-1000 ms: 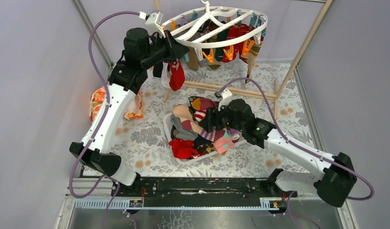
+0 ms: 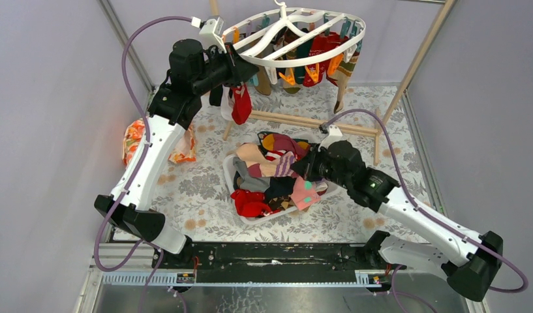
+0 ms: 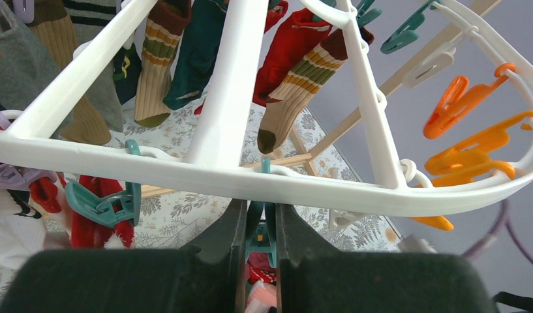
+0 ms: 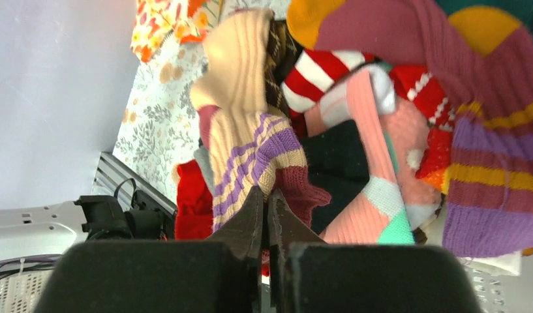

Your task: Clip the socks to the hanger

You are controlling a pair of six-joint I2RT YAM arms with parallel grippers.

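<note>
The white hanger (image 2: 319,60) carries socks on clips along its back and left. In the left wrist view my left gripper is shut on a teal clip (image 3: 261,244) at the hanger's front rim. My right gripper (image 2: 297,171) is over the basket (image 2: 228,184) of loose socks. In the right wrist view it is shut at a cream sock with purple stripes (image 4: 234,176), whose fabric rises to the fingertips and appears pinched between them.
A floral orange bundle (image 2: 133,137) lies at the left. Wooden stand bars (image 2: 423,45) rise at the back right. Orange clips (image 3: 462,98) hang without socks on the hanger's right side. The floor around the basket is clear.
My right gripper has moved over the basket and shut, and the striped sock under it has shifted slightly. My left arm is unchanged at the hanger.
</note>
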